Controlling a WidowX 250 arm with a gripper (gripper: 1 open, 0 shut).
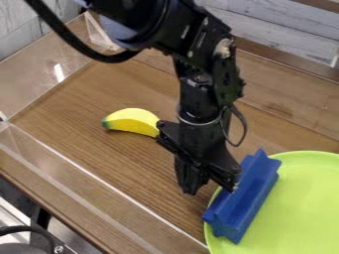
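Note:
My black gripper (199, 179) hangs over the wooden table at the middle right, its fingers low and shut, with nothing seen between them. Right beside it a blue block (244, 198) lies slanted on the left part of a bright green round plate (291, 228). To the gripper's left a yellow toy banana (133, 121) lies on the wood.
The wooden table (93, 149) has clear walls or edging at the left and a raised back edge. Free wood lies left of the banana and behind it. A black cable (27, 229) shows at the lower left corner.

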